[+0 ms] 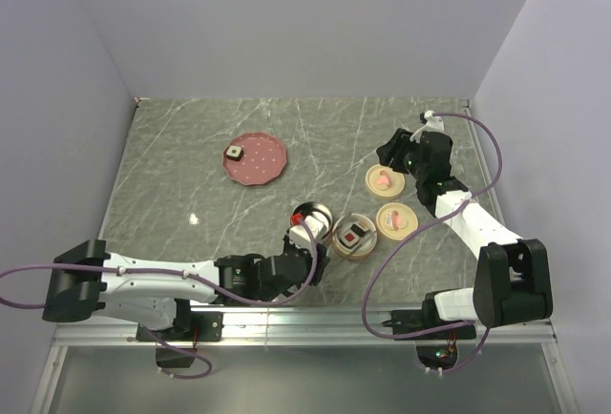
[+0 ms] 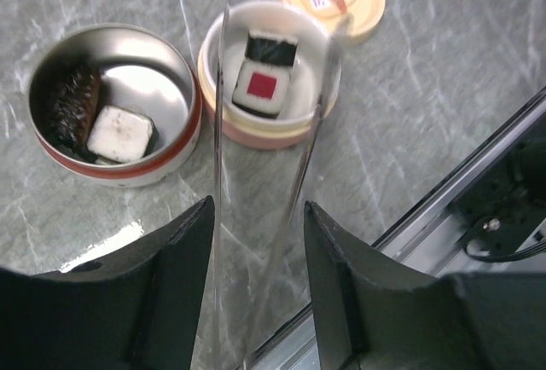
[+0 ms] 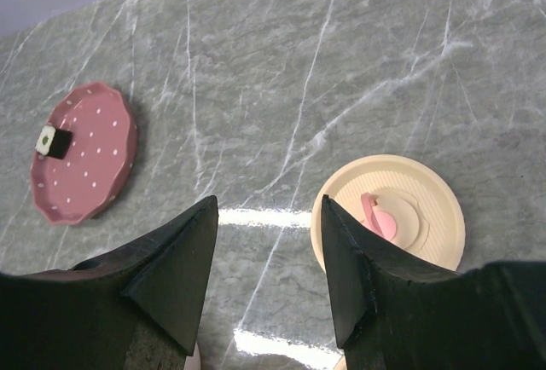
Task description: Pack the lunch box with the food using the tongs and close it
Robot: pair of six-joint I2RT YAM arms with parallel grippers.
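A steel bowl with a red-banded rim holds food pieces. Beside it a pink-white bowl holds black-and-white sushi pieces. My left gripper hangs over the table at the bowls' near side, part open, with long thin tongs between or beyond its fingers; whether they are held is unclear. My right gripper is open and empty, high near two cream lids bearing pink pieces.
A pink scalloped plate with one black-and-white piece lies at the back left. The back middle of the table is clear. The table's front edge is close to the left gripper.
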